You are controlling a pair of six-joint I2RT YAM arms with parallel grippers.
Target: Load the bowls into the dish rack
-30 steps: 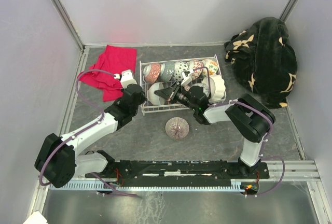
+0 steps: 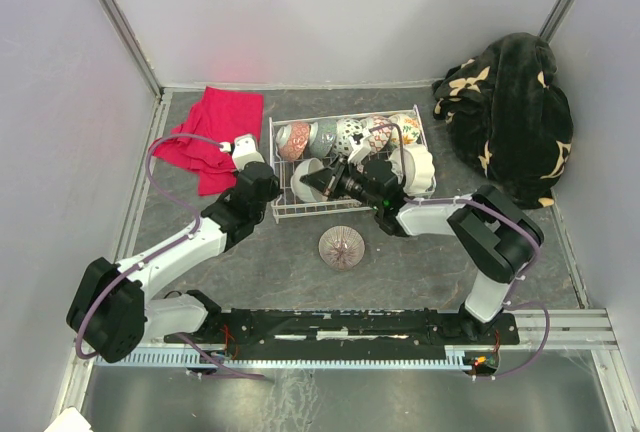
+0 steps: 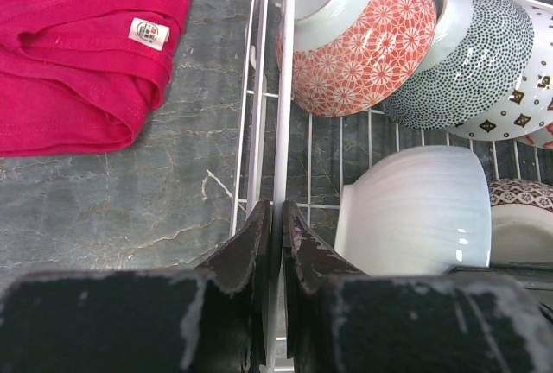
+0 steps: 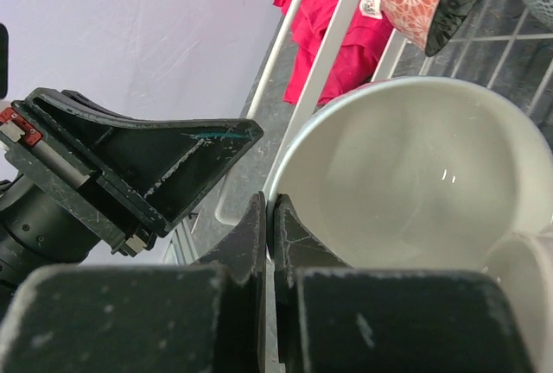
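My left gripper is shut on the white bar at the left end of the dish rack (image 3: pixel 285 62). A white bowl (image 3: pixel 406 209) lies on its side inside the rack, and my right gripper is shut on its rim (image 4: pixel 415 166). Red patterned (image 3: pixel 363 53), grey dotted (image 3: pixel 467 62) and other patterned bowls line the rack's back row, with more white bowls at its right end. A single ribbed bowl (image 2: pixel 341 247) rests on the counter in front of the rack.
A red cloth (image 2: pixel 205 132) lies left of the rack and a dark floral cloth (image 2: pixel 500 112) to its right. The counter is clear at the front left and front right.
My right arm has shifted slightly to the right since a second ago. The left arm looks still.
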